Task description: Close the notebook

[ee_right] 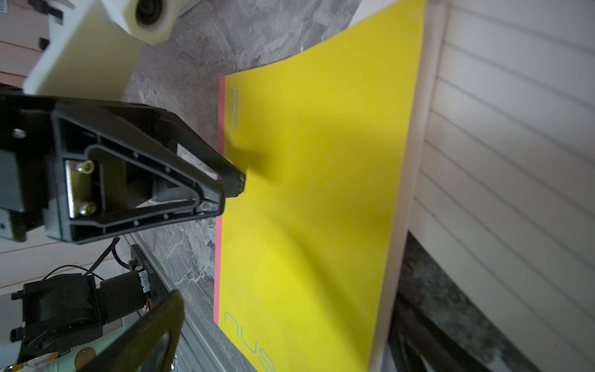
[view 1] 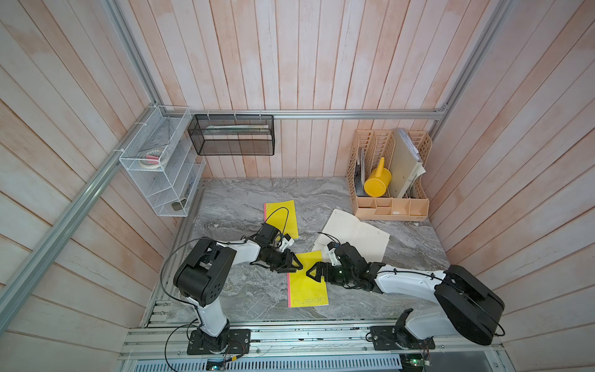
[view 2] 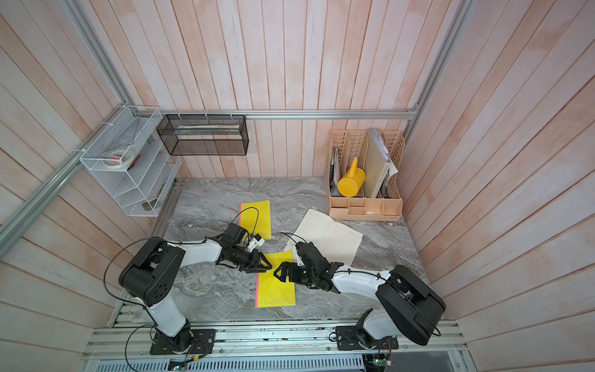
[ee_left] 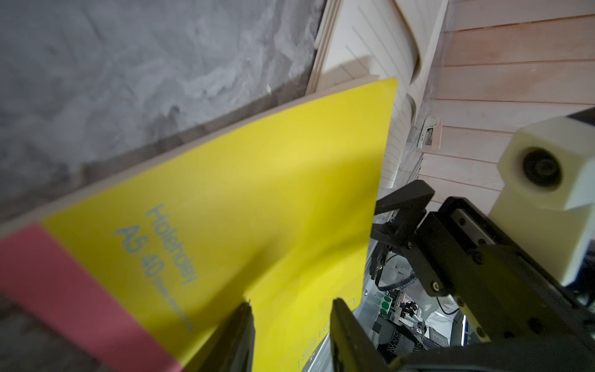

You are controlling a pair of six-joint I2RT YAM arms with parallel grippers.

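A yellow notebook with a pink spine (view 1: 308, 292) lies cover up at the front middle of the table, its right edge lifted slightly in the right wrist view. Over its upper left part is my left gripper, its fingers apart with nothing visible between them. My right gripper is spread wide above the right side of the cover, one finger beyond the notebook's right edge. Whether either gripper touches the cover cannot be told. Behind the right gripper, a second notebook lies open with pale lined pages (view 1: 367, 238).
Another yellow notebook (view 1: 285, 212) lies closed behind the left gripper. A peach organizer (view 1: 391, 210) with a yellow watering can (view 1: 378, 181) stands at the back right. White wire shelves (view 1: 162, 176) are at the left. Bare table remains at the front left.
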